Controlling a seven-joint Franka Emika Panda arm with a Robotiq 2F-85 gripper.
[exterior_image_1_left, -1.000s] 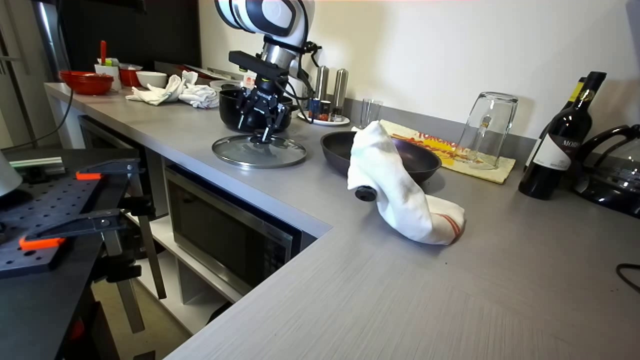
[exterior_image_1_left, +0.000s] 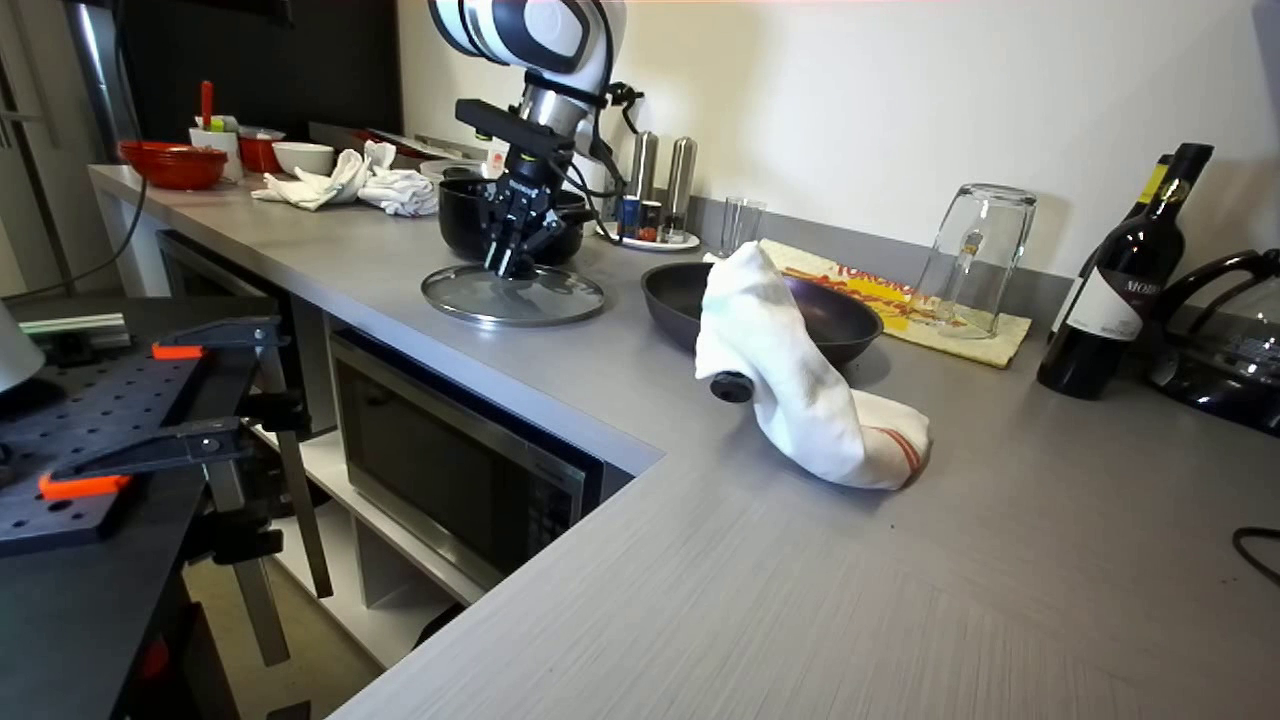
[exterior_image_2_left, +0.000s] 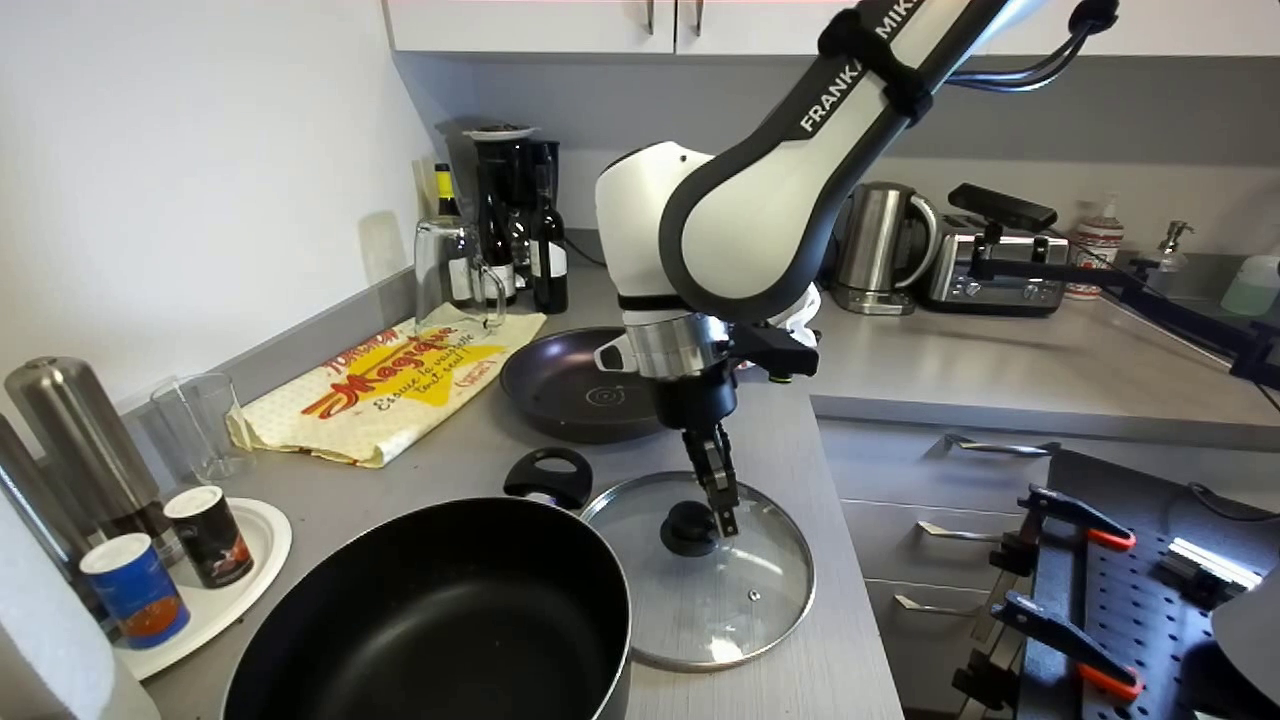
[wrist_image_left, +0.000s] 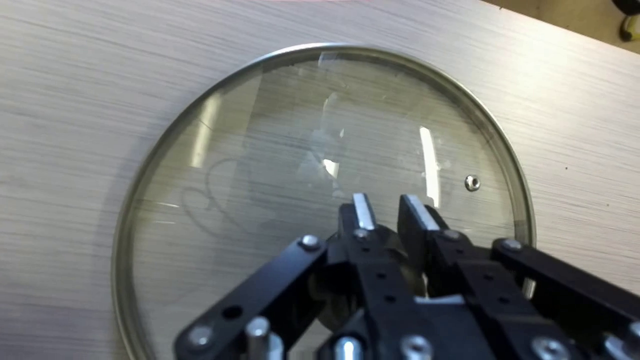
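A round glass lid (exterior_image_1_left: 462, 300) with a metal rim lies flat on the counter in front of the black pot (exterior_image_2_left: 300, 612). In exterior view 2 its black knob (exterior_image_2_left: 687, 529) stands up from the middle, just left of the fingertips of my gripper (exterior_image_2_left: 727, 528). The wrist view shows the gripper part open, a gap between its two fingers and nothing held at the tips. Below them, the knob is largely hidden by the fingers. The fingers reach down close over the lid's glass (wrist_image_left: 270, 150); whether they touch it cannot be told.
The pot's handle (exterior_image_2_left: 549, 475) reaches out by the lid's rim. Behind is a dark frying pan (exterior_image_1_left: 840, 314), with a white cloth (exterior_image_1_left: 780, 372) draped over its handle. A plate (exterior_image_1_left: 660, 244) with shakers stands near the wall. Free counter lies at the front right.
My gripper has shifted slightly left in exterior view 1, its fingers now left of the knob. The lid has moved a little left and away from the camera in exterior view 1.
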